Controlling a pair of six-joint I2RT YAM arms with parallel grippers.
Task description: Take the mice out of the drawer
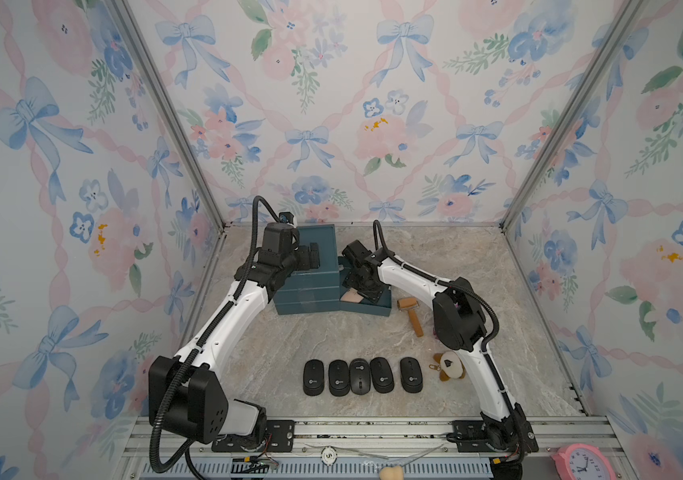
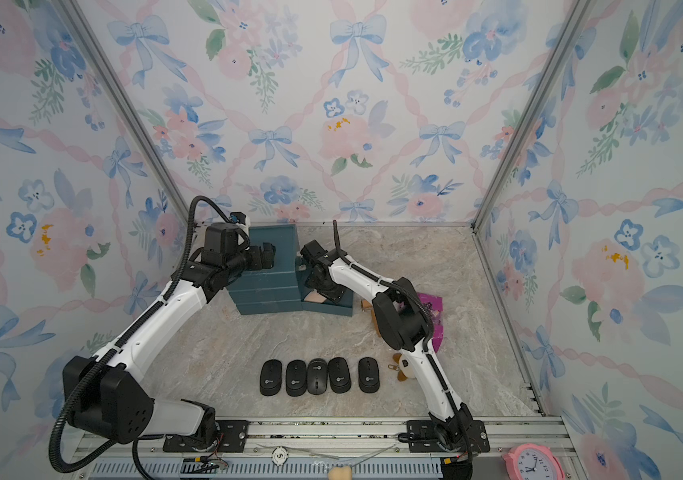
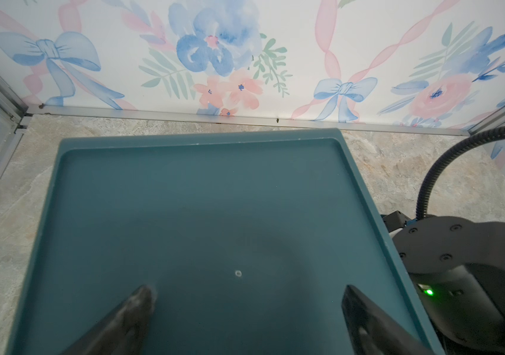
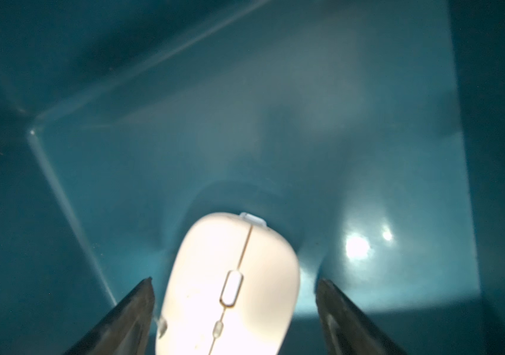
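Note:
A pale pink mouse (image 4: 234,260) lies inside the pulled-out blue-green drawer (image 1: 379,310); the top left view shows only part of this mouse (image 1: 351,296). My right gripper is low in the drawer, its blurred, parted fingers on either side of the mouse. A small gap shows at the right finger (image 4: 347,319); whether the left one touches the mouse I cannot tell. Over the top of the drawer cabinet (image 1: 307,301), my left gripper stands open with nothing between its fingers. Several black mice lie in a row on the table.
Right of the drawer lie a brown-handled roller (image 1: 415,321) and a purple packet (image 2: 431,308), partly behind my right arm. A plush keychain (image 1: 451,365) sits near the front right. Bare table lies between the cabinet and the black mice.

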